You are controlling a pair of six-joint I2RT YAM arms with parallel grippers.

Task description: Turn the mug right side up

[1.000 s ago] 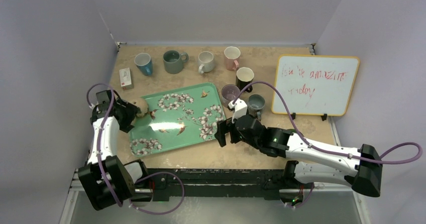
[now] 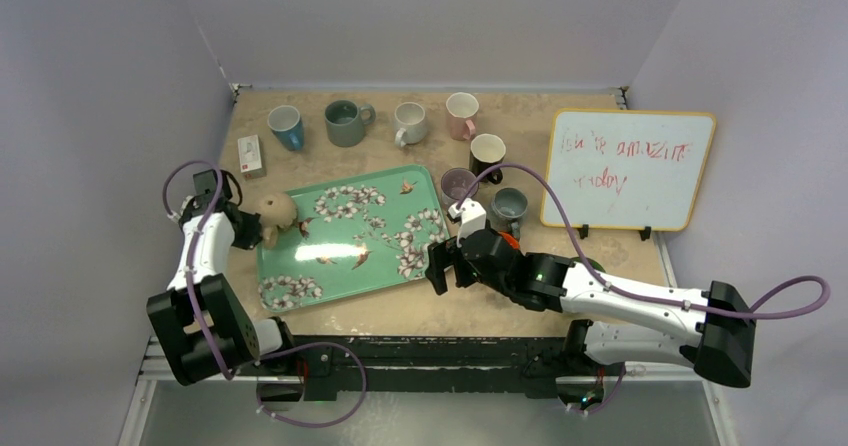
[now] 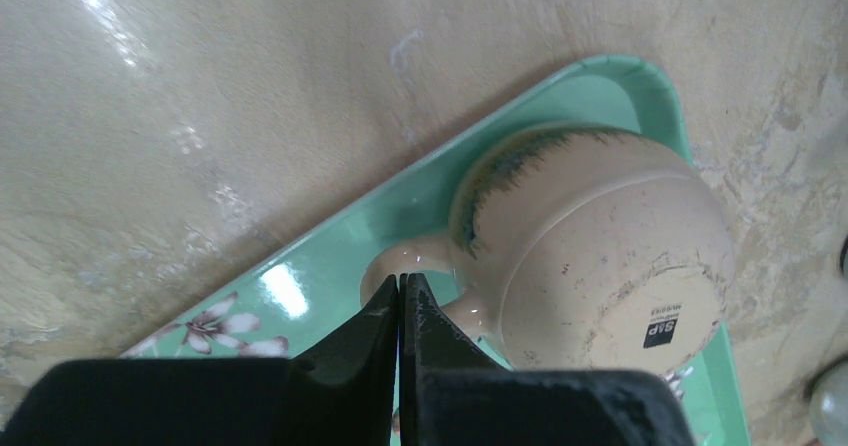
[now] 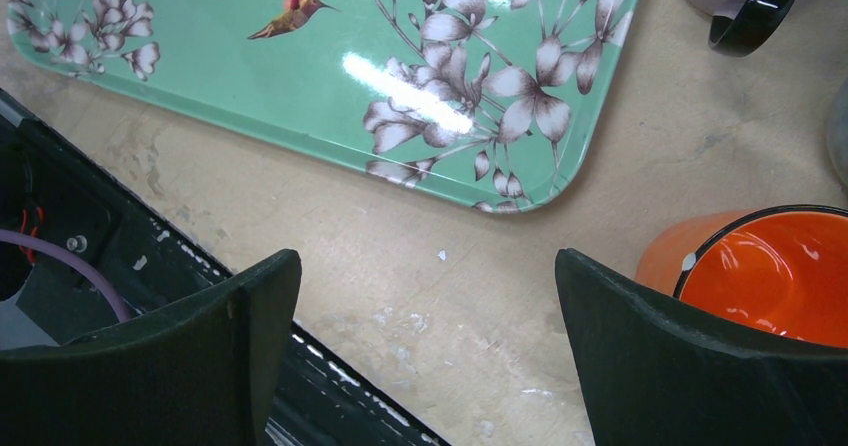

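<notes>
A beige mug (image 2: 278, 208) is upside down at the left end of the green tray (image 2: 350, 286). In the left wrist view, the labelled base of the mug (image 3: 640, 276) faces the camera, its dark-stained rim is turned away, and its handle (image 3: 385, 263) points towards my left gripper. That gripper is shut, its tips overlapping the handle's loop in this view; nothing shows pinched between them. My right gripper stands open and empty over bare table, beyond the tray's right front corner.
Several mugs line the back, among them a blue cup (image 2: 285, 126) and a green mug (image 2: 346, 123). An orange mug (image 4: 770, 266) is close beside the right gripper. A small white box (image 2: 250, 156) lies behind the mug; a whiteboard (image 2: 630, 166) stands at right.
The left gripper, wider and over the mug at first, is now at the handle side, shut. Its fingers missed the beige mug and came together with nothing between them. The right arm barely moved.
</notes>
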